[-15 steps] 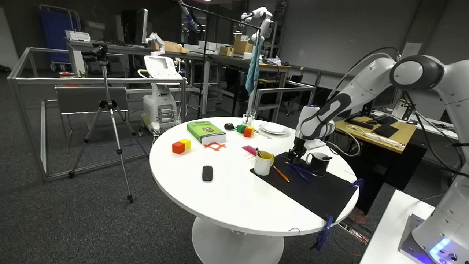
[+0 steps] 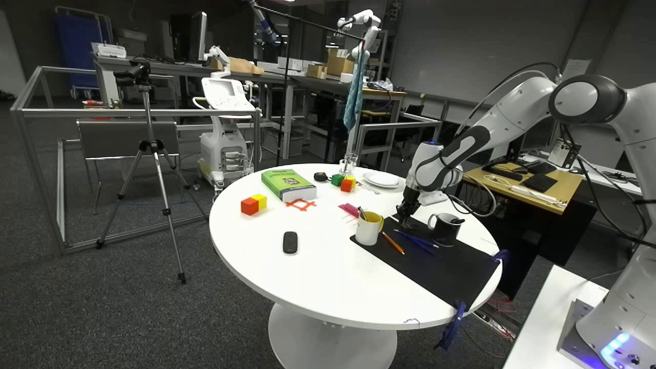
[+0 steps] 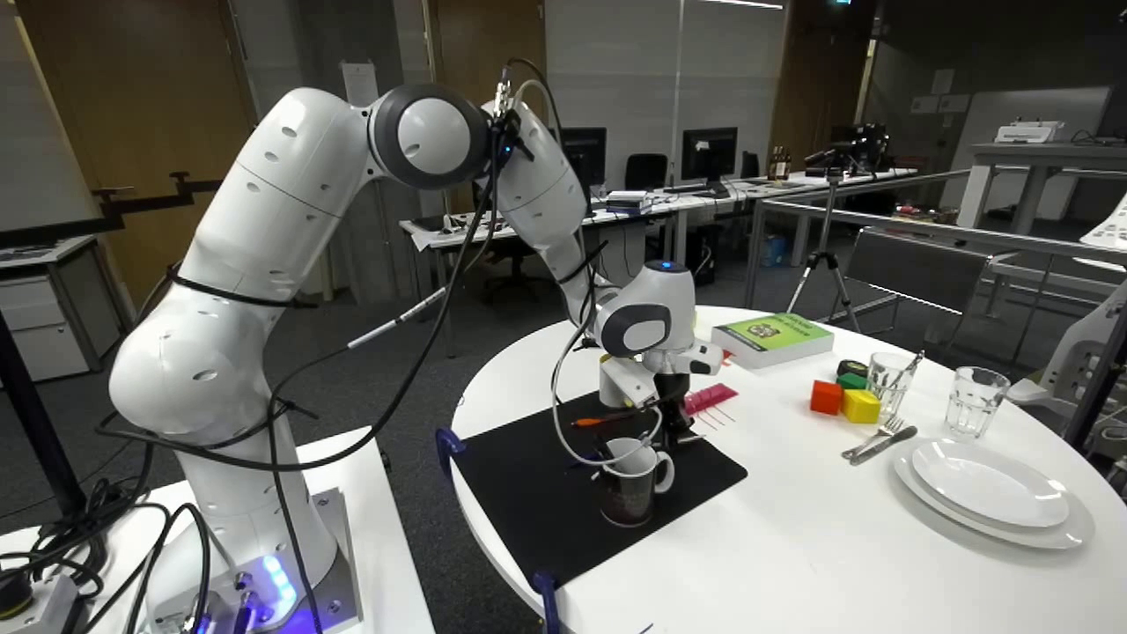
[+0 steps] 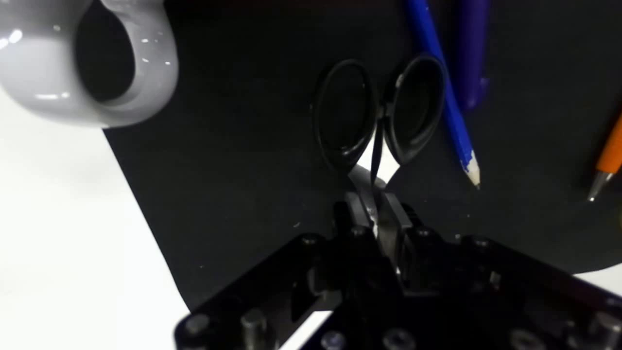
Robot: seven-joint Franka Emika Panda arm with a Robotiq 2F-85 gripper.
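A pair of scissors with black handle loops [image 4: 345, 152] shows in the wrist view, low over the black mat [image 4: 245, 192]. My gripper is shut on its metal blades, with the loops pointing away from the fingers. I cannot tell whether the scissors touch the mat. In the exterior views my gripper [image 2: 406, 212] points down at the mat's far part, between the two mugs. The scissors are too small and dark to make out clearly there.
A blue pencil [image 4: 453, 113] lies close beside the right loop, with a purple pen [image 4: 471, 52] past it. Nearby are an orange pen [image 4: 612, 148], a dark mug [image 3: 628, 491] and a white-yellow mug [image 2: 367, 228]. Left of the mat, the white table [image 4: 81, 233] holds a green book, coloured blocks and a small black object.
In exterior view 1 my gripper has moved a little to the left, away from the dark mug. The blue pencil appears slightly shifted as well. The mugs stand where they were.
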